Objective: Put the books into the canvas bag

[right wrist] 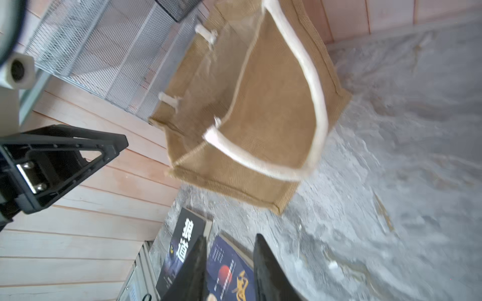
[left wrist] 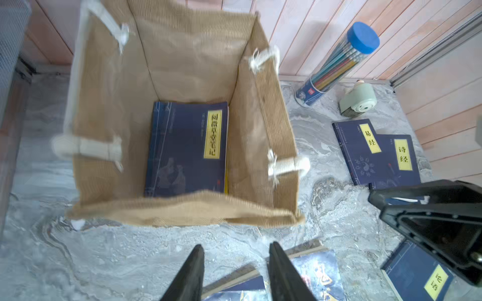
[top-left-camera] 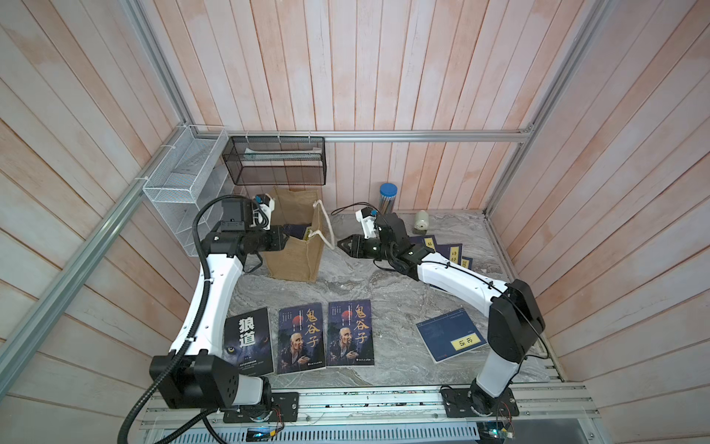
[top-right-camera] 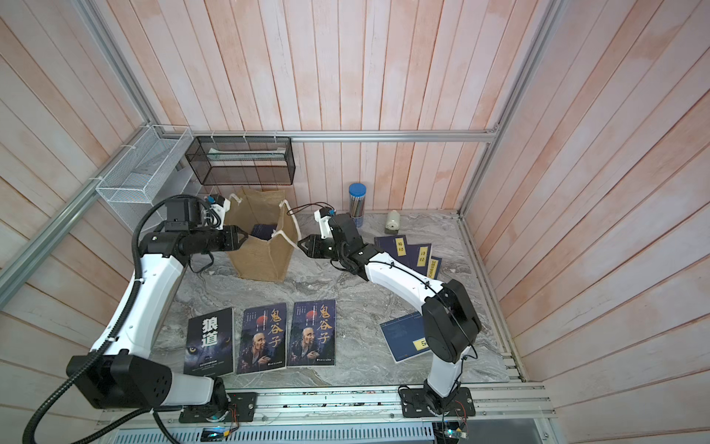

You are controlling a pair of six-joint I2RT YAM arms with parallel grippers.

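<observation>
The tan canvas bag (top-left-camera: 292, 259) stands open at the back left, and a dark blue book (left wrist: 188, 145) with a yellow label lies inside it. My left gripper is near the bag's front, its two fingers apart and empty. To the bag's right, clear of its white handle (right wrist: 316, 115), my right gripper also stands open and empty. Along the front lie a black book (top-left-camera: 247, 342) and two blue books with a bald man, one (top-left-camera: 301, 337) beside the other (top-left-camera: 350, 333). A navy book (top-left-camera: 452, 334) lies at front right.
More navy books (left wrist: 376, 153) overlap at the back right, near a pencil tube (top-right-camera: 357, 203) and a pale green object (top-right-camera: 392, 220). A black wire basket (top-left-camera: 274, 160) and white mesh trays (top-left-camera: 186, 177) hang on the walls. The table's middle is clear.
</observation>
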